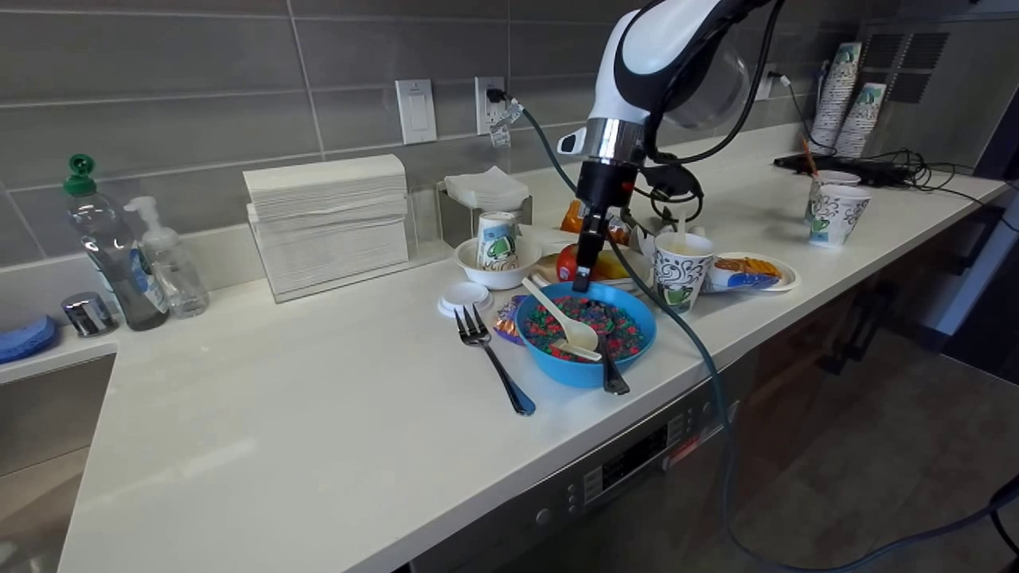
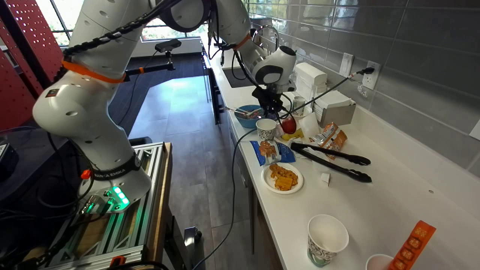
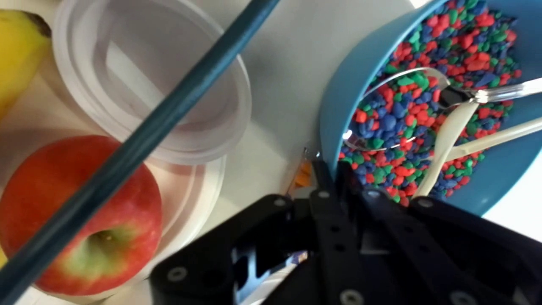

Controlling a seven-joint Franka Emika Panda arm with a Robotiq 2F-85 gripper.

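The blue bowl [image 1: 575, 372] stands near the counter's front edge, filled with small red, green and blue pieces. My gripper is shut on its rim, on the side toward the wall, in the wrist view. A metal spoon [image 3: 439, 90] and white plastic utensils [image 3: 444, 145] lie in the bowl, handles leaning over the far side in that view. From exterior view 1, the gripper [image 1: 583, 282] reaches down to the bowl's back edge. The bowl [image 2: 246, 121] is partly behind a paper cup in exterior view 2.
A fork [image 1: 497, 359] and a snack bag [image 1: 512, 321] lie left of the bowl; a patterned cup [image 1: 681, 277] stands at its right. An apple [image 3: 81, 213] sits close by. A cable [image 1: 689, 336] hangs across the counter. The counter's left part is clear except for soap bottles and napkins along the wall.
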